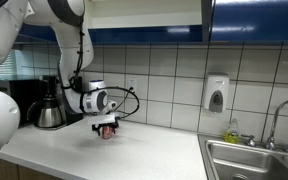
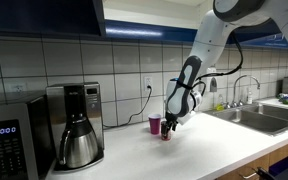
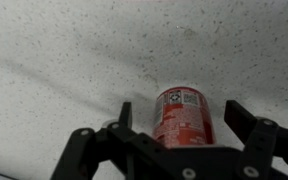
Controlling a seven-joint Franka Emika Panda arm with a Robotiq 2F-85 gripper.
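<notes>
A small red container (image 3: 182, 125) with a pale printed label stands on the white counter, between the black fingers in the wrist view. My gripper is open around it, with counter showing between the container and each finger. Its lower part is hidden by the gripper body. In exterior view 2 the red container (image 2: 166, 132) appears small, just under the gripper (image 2: 171, 125). Exterior view 1 shows the gripper (image 1: 105, 126) low over the counter, covering much of the red item there.
A purple cup (image 2: 155, 124) stands close beside the gripper. A coffee maker (image 2: 79, 125) and microwave (image 2: 9, 135) sit at the counter's other end. Toward the sink (image 1: 246, 160) the counter (image 1: 159, 145) is clear. A soap bottle (image 1: 232, 131) stands by the tap.
</notes>
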